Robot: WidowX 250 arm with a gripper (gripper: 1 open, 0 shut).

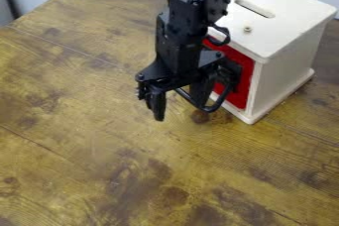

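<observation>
The black gripper [155,95] hangs low over the wooden table, just left of a white box [283,42] with a red front panel [233,91]. Its fingers point down; whether they are open or shut is hard to tell, and nothing is clearly held. The arm covers part of the red panel.
The box has a slot and a small knob on top. The wooden table [93,161] is clear to the left and in front. A pale wall stands behind at the top right.
</observation>
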